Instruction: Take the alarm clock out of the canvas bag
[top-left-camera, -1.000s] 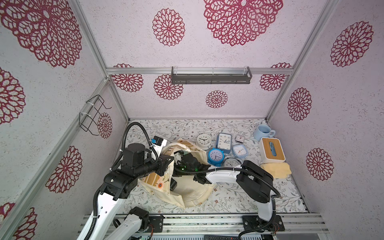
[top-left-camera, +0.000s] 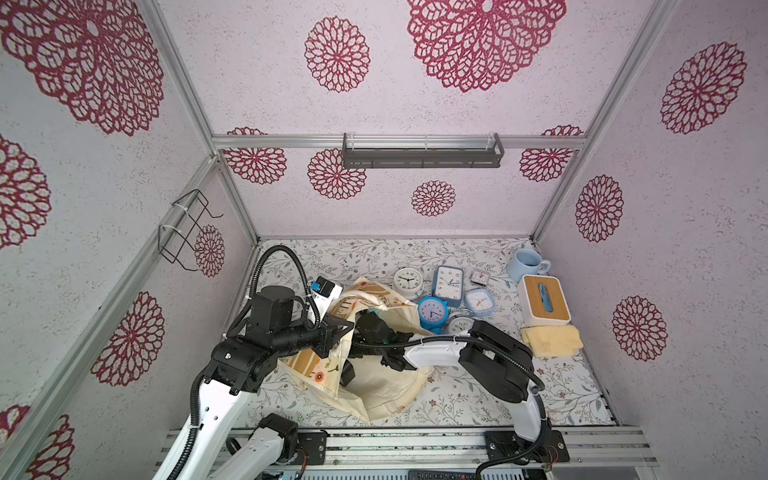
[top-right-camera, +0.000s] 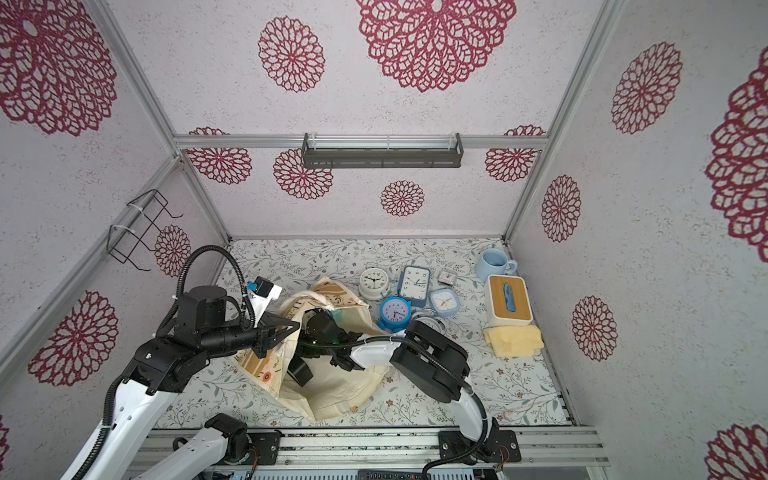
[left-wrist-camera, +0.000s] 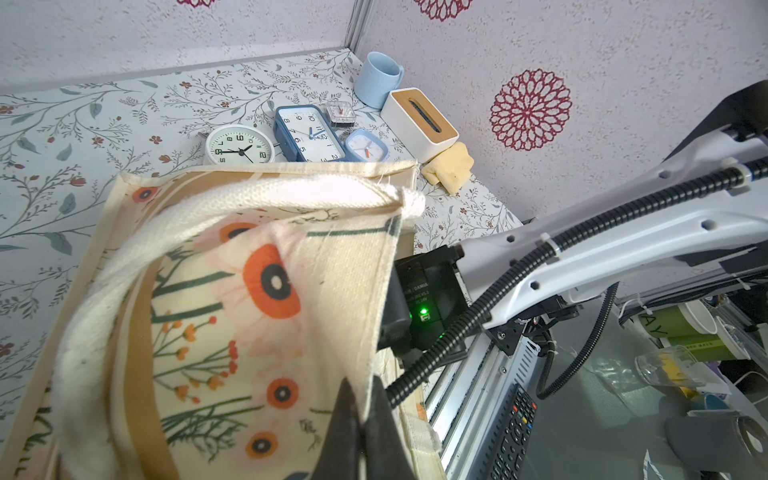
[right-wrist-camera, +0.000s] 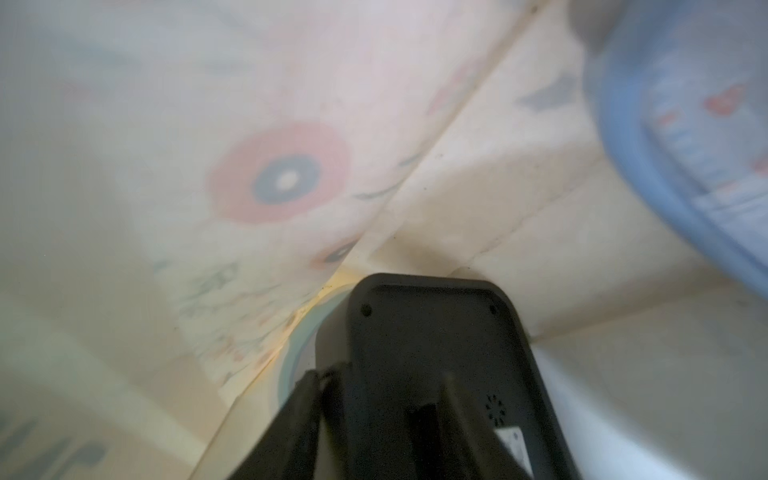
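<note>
The open canvas bag (top-left-camera: 384, 384) lies on the table, its flower-print flap raised at my left gripper, which is shut on the cloth edge (left-wrist-camera: 368, 368). My right gripper reaches inside. Its fingers, blurred and part open in the right wrist view, are at a black clock (right-wrist-camera: 432, 336) seen from the back; whether they grip it cannot be told. A pale blue clock (right-wrist-camera: 624, 128) sits beside it in the bag, and another pale round shape shows behind the black one.
Several clocks (top-left-camera: 448, 285) stand behind and right of the bag. At the right are a blue mug (top-left-camera: 525, 264), a white box (top-left-camera: 532, 300) and a yellow cloth (top-left-camera: 552, 342). The table's back left is clear.
My left gripper has moved slightly right with the bag's flap, compared with one second ago. The right arm has shifted a little inside the bag.
</note>
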